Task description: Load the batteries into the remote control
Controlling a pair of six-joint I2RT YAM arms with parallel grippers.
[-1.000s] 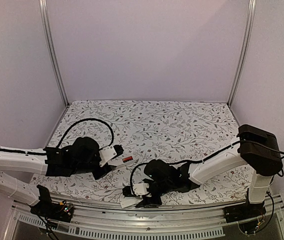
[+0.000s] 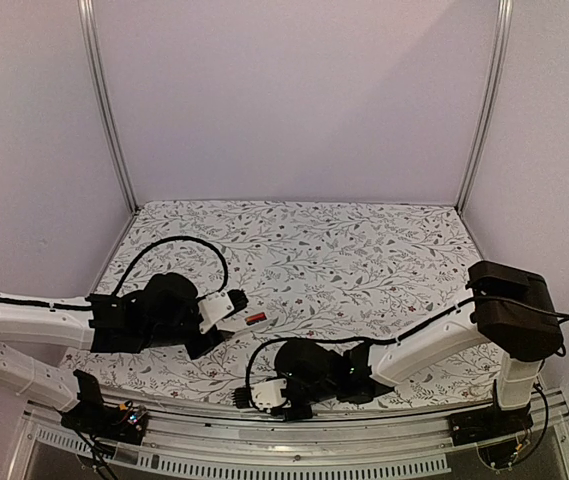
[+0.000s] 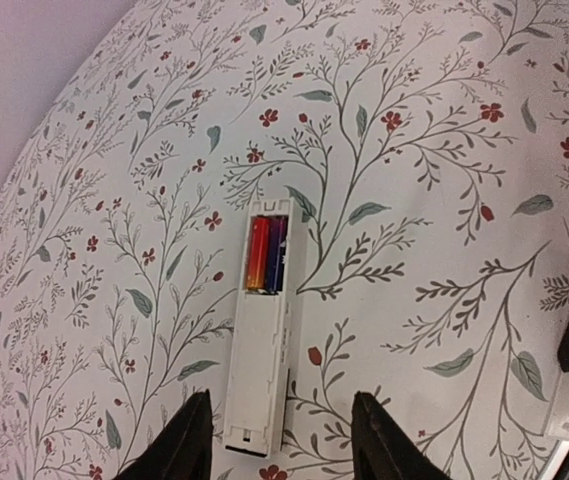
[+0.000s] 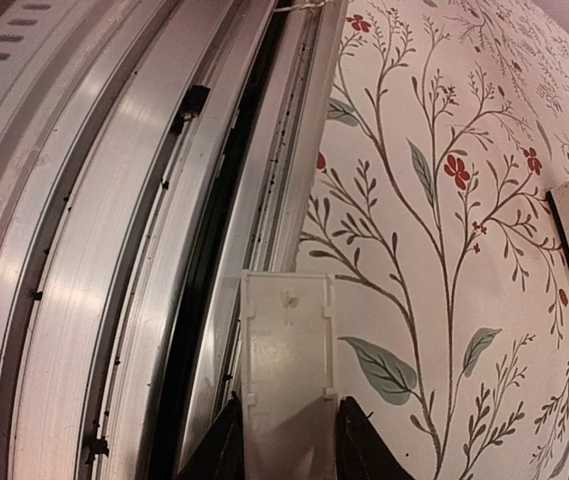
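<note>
The white remote control [image 3: 257, 350] lies on the table in the left wrist view, its battery compartment uncovered at the far end. Side by side in it sit a red-orange battery [image 3: 257, 253] and a dark purple battery [image 3: 277, 254]. My left gripper is open and empty, with the remote's near end in line with the gap. At the table's front edge, the white battery cover [image 4: 289, 350] lies flat. My right gripper has a finger close against either side of it; whether they grip cannot be told.
Metal rails [image 4: 114, 240] run along the table's front, right beside the cover. The floral tabletop [image 2: 334, 250] is bare toward the back. In the top view, the arms hide most of the remote and the cover.
My right arm has shifted left and slightly down toward the front edge, over the cover, which the top view no longer shows clearly. The left arm and the remote have stayed put.
</note>
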